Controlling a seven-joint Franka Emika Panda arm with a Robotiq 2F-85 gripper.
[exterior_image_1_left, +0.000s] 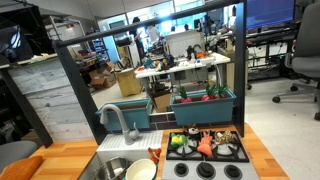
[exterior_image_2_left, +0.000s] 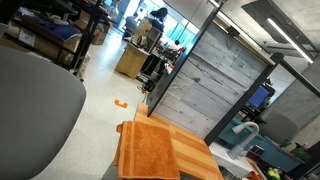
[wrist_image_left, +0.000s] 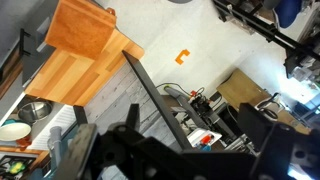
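In the wrist view my gripper stands open, its dark fingers wide apart and no object between them. The camera looks down past the counter edge at the floor. An orange towel (wrist_image_left: 82, 27) lies on the wooden counter (wrist_image_left: 92, 75), to the upper left of the gripper and clear of it; another view also shows the towel (exterior_image_2_left: 148, 150). A white bowl (exterior_image_1_left: 141, 170) sits by the metal sink (exterior_image_1_left: 108, 163). On the stove (exterior_image_1_left: 205, 155) lie several small items, among them a red one (exterior_image_1_left: 205, 145) and a yellow-green one (exterior_image_1_left: 178, 139).
A grey faucet (exterior_image_1_left: 121, 118) rises behind the sink. Teal bins (exterior_image_1_left: 203, 108) stand behind the stove, under a dark overhead frame (exterior_image_1_left: 150, 22). A wood-panelled wall (exterior_image_2_left: 205, 85) borders the counter. Bare wood shows right of the stove.
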